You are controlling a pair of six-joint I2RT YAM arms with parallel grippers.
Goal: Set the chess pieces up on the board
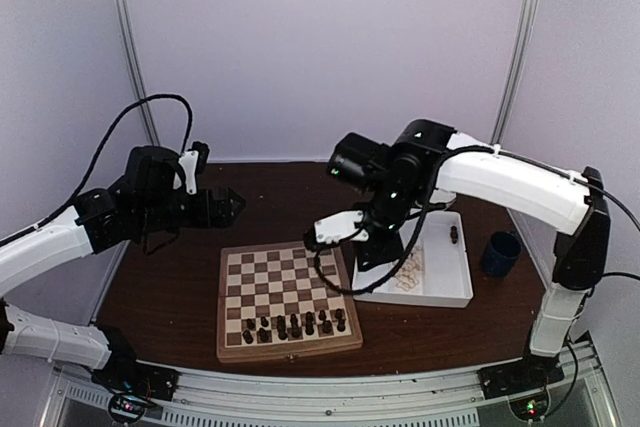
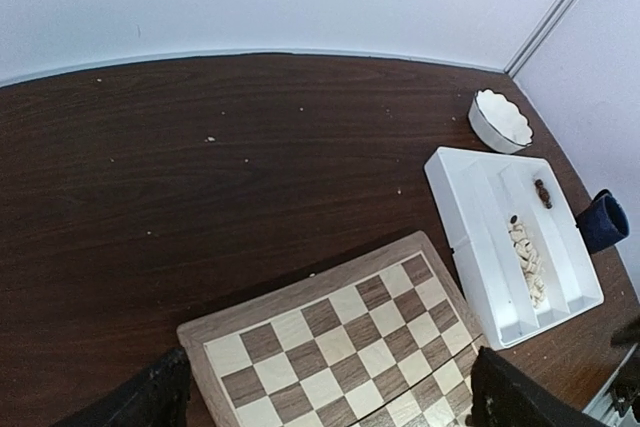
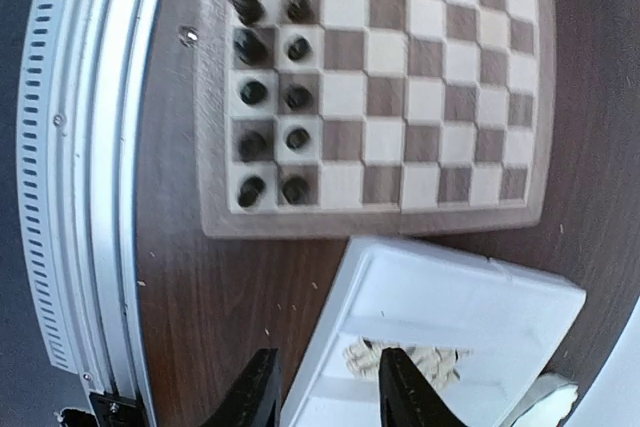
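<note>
The wooden chess board (image 1: 290, 352) lies on the table; its far squares are bare. Dark chess pieces (image 1: 296, 332) stand in two rows along its near edge, and in the right wrist view several dark pieces (image 3: 249, 45) look upright. In the white tray (image 2: 462, 237) are a heap of pale pieces (image 2: 527, 262) and one dark piece (image 2: 543, 194) in another compartment. Over the tray's left side hangs my right gripper, its fingers apart with nothing between them. My left gripper is open and empty, above the table left of the board.
A white scalloped bowl (image 2: 502, 119) stands behind the tray, and a dark blue cup (image 1: 500, 254) sits to the tray's right. The table's back left area (image 2: 200, 167) is clear. A metal rail (image 1: 330, 402) runs along the front edge.
</note>
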